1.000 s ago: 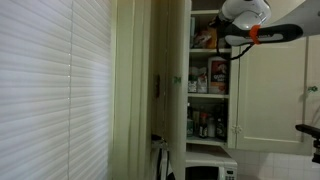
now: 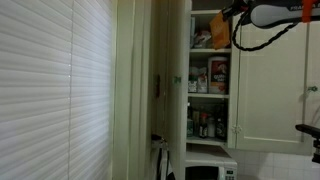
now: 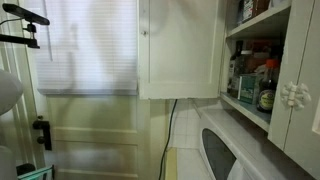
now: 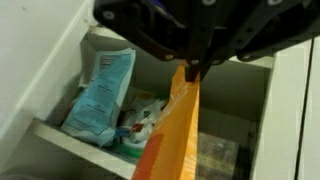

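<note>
An orange packet [image 4: 172, 135] hangs from my gripper in the wrist view. Its narrow upper edge is pinched between the shut fingertips. From exterior view 1 the same orange packet [image 2: 220, 31] shows at the open upper part of the cupboard, tilted, below the end of the arm. The gripper [image 2: 230, 14] is small and partly dark there. Exterior view 2 does not show the packet.
A pale blue packet [image 4: 102, 98] and a crinkled bag [image 4: 142, 122] remain on the shelf [image 4: 85, 150]. Lower shelves hold canisters [image 2: 218, 70] and bottles [image 2: 208, 125]. The open cupboard door [image 2: 179, 85] stands left of the opening; a microwave [image 2: 209, 165] sits below.
The arm has drawn up and to the right. The orange packet, earlier mostly within the top shelf, now hangs tilted and more fully visible below the gripper.
</note>
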